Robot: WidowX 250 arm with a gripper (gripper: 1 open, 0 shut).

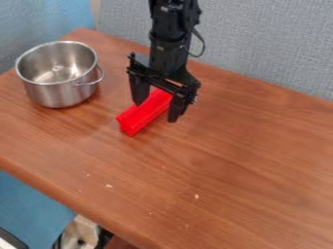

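Observation:
A long red block (139,120) lies on the wooden table at a diagonal, just left of the middle. My black gripper (159,99) hangs over it with its fingers spread open, one to either side of the block, partly hiding its far end. A steel pot (57,89) with side handles stands on the table at the upper left.
The wooden table (228,180) is clear across the right and front. A grey padded wall (274,39) runs along the back. The table's left edge drops to a blue surface (33,214) at the lower left.

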